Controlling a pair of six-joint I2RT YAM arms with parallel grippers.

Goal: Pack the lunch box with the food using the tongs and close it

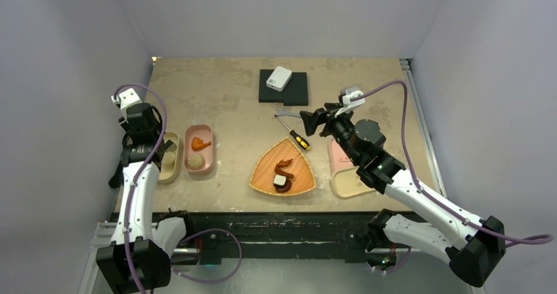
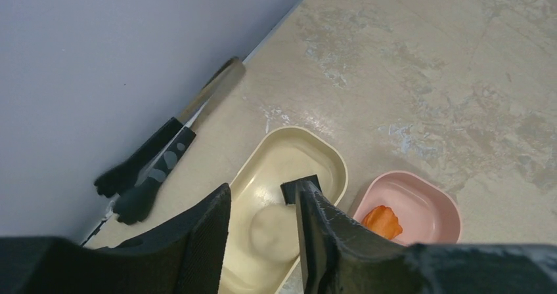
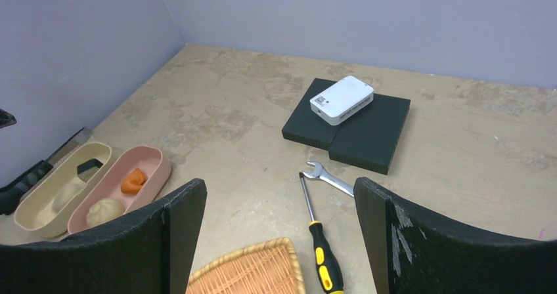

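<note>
A cream lunch box holds a pale round bun and a small black-wrapped piece. Beside it, the pink lunch box contains an orange drumstick-shaped piece and a beige bun. My left gripper hangs above the cream box, open, its gap empty. On the fan-shaped wicker basket lie brown curled food pieces and a white-topped piece. High over the table, right of the basket, my right gripper is open and empty.
Black-handled tongs lie along the left wall. A screwdriver and wrench rest behind the basket, with black pads and a white box farther back. Pink and cream lids lie partly under the right arm.
</note>
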